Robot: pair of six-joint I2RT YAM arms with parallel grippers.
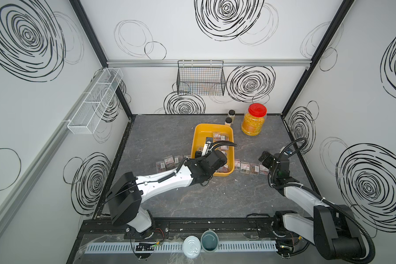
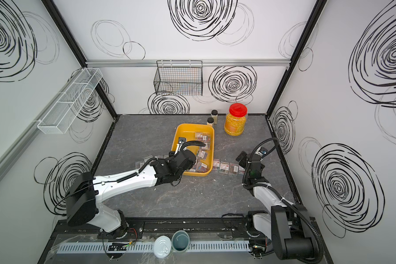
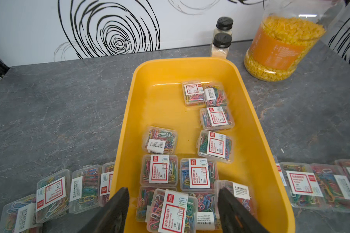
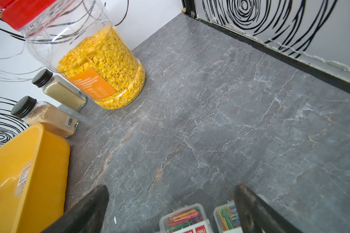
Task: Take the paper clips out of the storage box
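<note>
The yellow storage box (image 3: 169, 69) stands mid-table, holding several clear cases of coloured paper clips. One case (image 3: 173, 212) lies tilted on top of others near the box's front end. My left gripper is over that end, its dark fingers (image 3: 114, 211) spread to either side of this case in the left wrist view; nothing is clamped. A row of paper clip cases (image 3: 52, 194) lies outside the box to the left, and another row (image 3: 301, 184) to the right. My right gripper hangs open over the right row, with cases (image 4: 184, 218) visible between its fingers.
A red-lidded jar (image 1: 253, 119) of yellow flakes and two small black-capped bottles (image 3: 221, 42) stand behind the box. A black wire basket (image 1: 201, 79) hangs on the back wall. Bare table (image 4: 221, 116) shows at the back right.
</note>
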